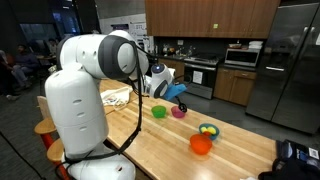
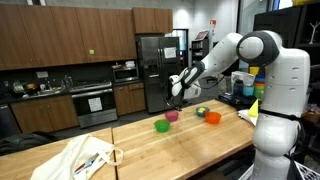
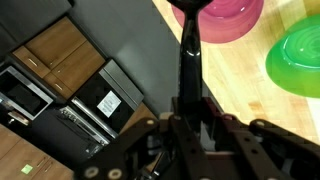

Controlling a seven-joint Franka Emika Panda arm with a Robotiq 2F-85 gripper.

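Note:
In the wrist view my gripper is shut on a long black utensil, which points away from the fingers; its far end is cut off by the frame's top edge. The utensil overlaps the pink bowl in this view. A green bowl lies to the right. From the first exterior view, the pink bowl and green bowl stand side by side on the wooden table, the gripper above them near the pink one. What the utensil's tip looks like is too small to tell.
A blue bowl with yellowish contents and an orange bowl stand closer to the front. White cloth lies at one table end. The table's near middle is clear. Kitchen counters and a stove are behind.

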